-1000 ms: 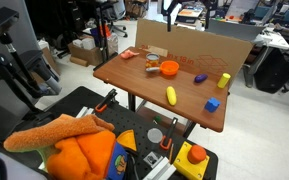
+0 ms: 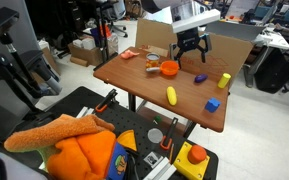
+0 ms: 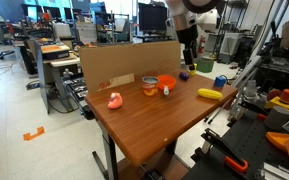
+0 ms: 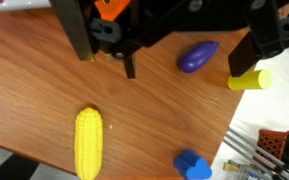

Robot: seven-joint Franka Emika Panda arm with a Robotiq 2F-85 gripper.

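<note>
My gripper (image 2: 191, 55) hangs above the back right half of the wooden table, its fingers spread apart. In the wrist view a purple eggplant-like object (image 4: 197, 56) shows in the gap between the fingers, below them on the table. An orange bowl (image 2: 169, 68) sits left of it, partly covered by the gripper in the wrist view. On the right stands a yellow cylinder (image 2: 224, 79), with a blue cup-like object (image 2: 212, 104) nearer the front. A yellow corn-like object (image 4: 88, 143) lies towards the table's front edge.
A metallic or glass jar (image 3: 151, 85) stands beside the bowl, and a pink object (image 3: 114, 100) lies farther along the table. A cardboard panel (image 3: 134, 65) rises along the back edge. Bare wood (image 3: 144, 130) covers much of the table's near end.
From the top of the view, my gripper has come down towards the table and ended over its back right half, still apart from the objects. Those on the table have not moved.
</note>
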